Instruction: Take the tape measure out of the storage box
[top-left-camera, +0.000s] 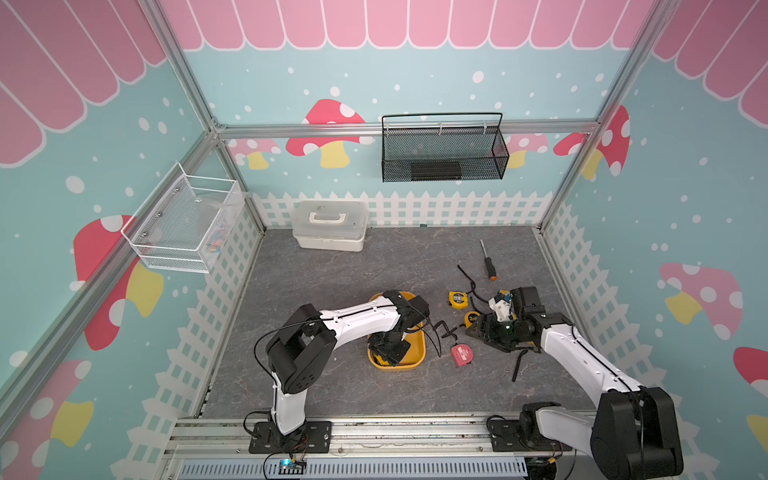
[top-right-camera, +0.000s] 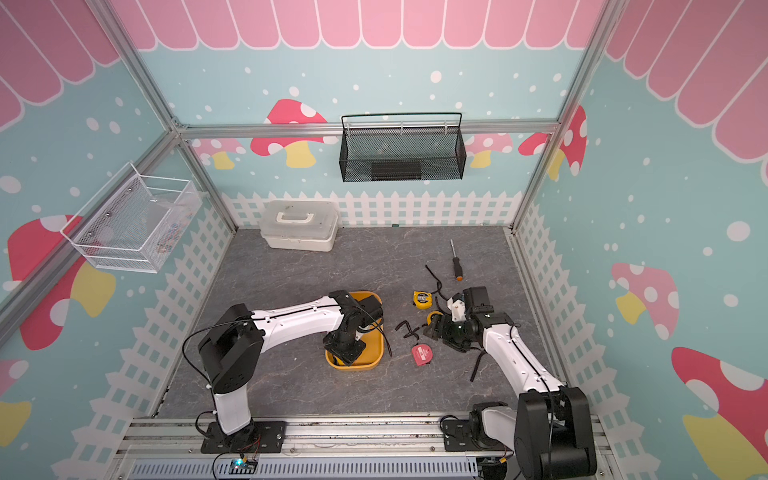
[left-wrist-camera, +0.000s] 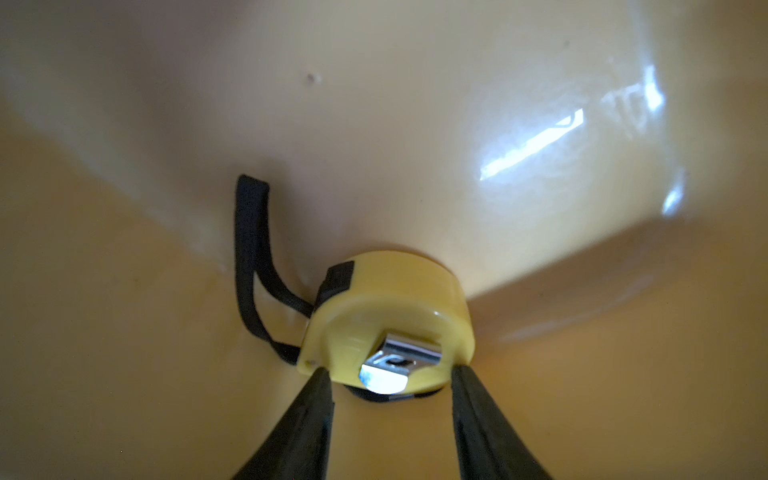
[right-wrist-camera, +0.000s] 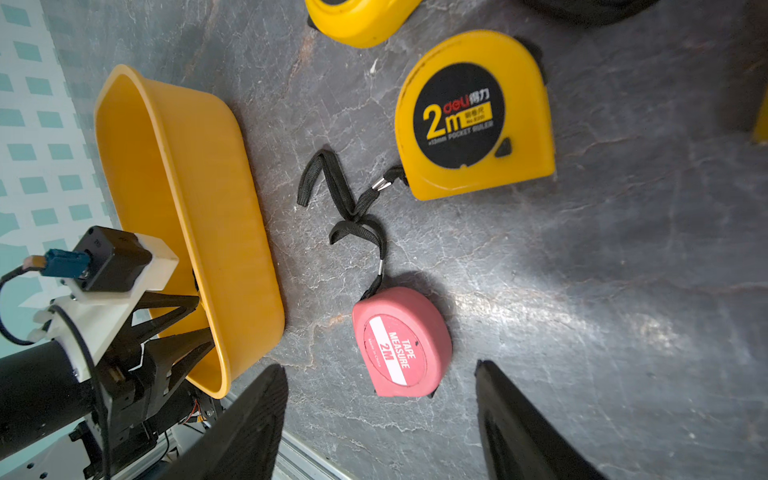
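Observation:
A yellow tape measure (left-wrist-camera: 392, 300) with a black strap sits against the inside wall of the yellow storage box (right-wrist-camera: 228, 184). My left gripper is down in the box, its fingers (left-wrist-camera: 310, 408) closed against the two sides of the tape measure's lower end. From above, my left arm covers most of this tape measure. Over the table right of the box, my right gripper is open with nothing gripped; a red tape measure (right-wrist-camera: 404, 342) lies below, seen between its fingers.
Outside the box lie two more yellow tape measures (right-wrist-camera: 480, 112) (top-right-camera: 422, 300), a screwdriver (top-left-camera: 489, 264) and black straps. A lidded white case (top-left-camera: 330, 226) stands at the back left. The table's left front area is clear.

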